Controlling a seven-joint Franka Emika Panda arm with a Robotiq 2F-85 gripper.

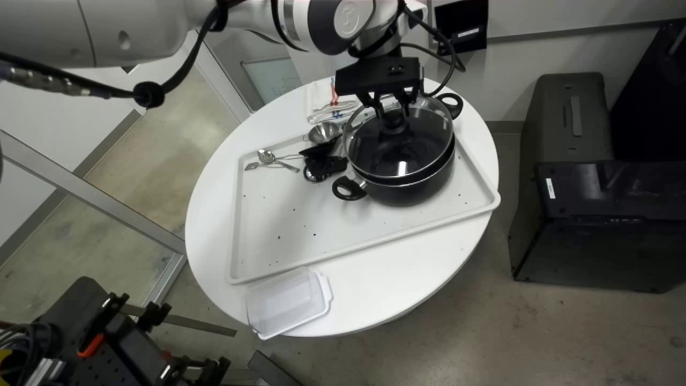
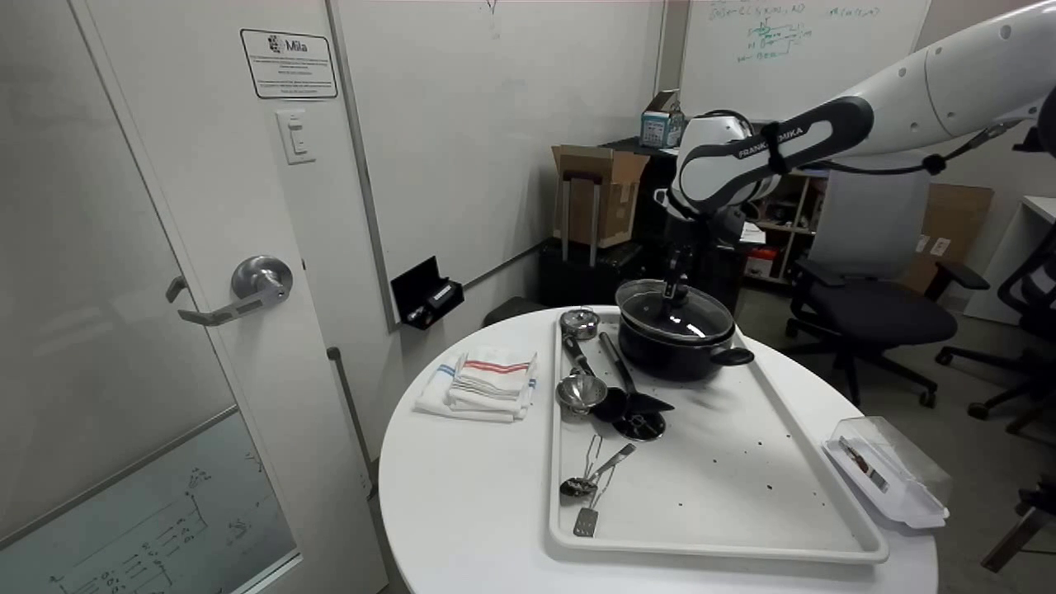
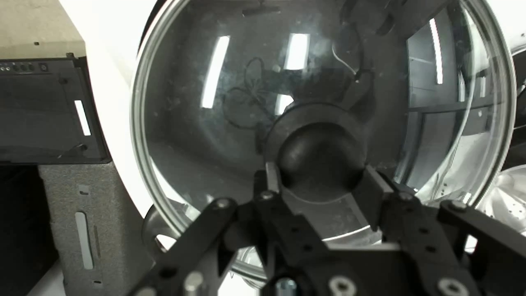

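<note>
My gripper is shut on the black knob of a glass lid, a finger on either side in the wrist view. Beneath the lid stands a black pot with two side handles, at the far end of the white tray. A dark band of the pot shows below the lid's front edge in exterior view 1, so the lid looks slightly raised on that side. Whether its other side touches the rim, I cannot tell.
Black utensils, a metal strainer and small metal utensils lie beside the pot. Folded towels rest on the table off the tray. A clear-lidded box sits at the table's edge. Much of the tray is bare.
</note>
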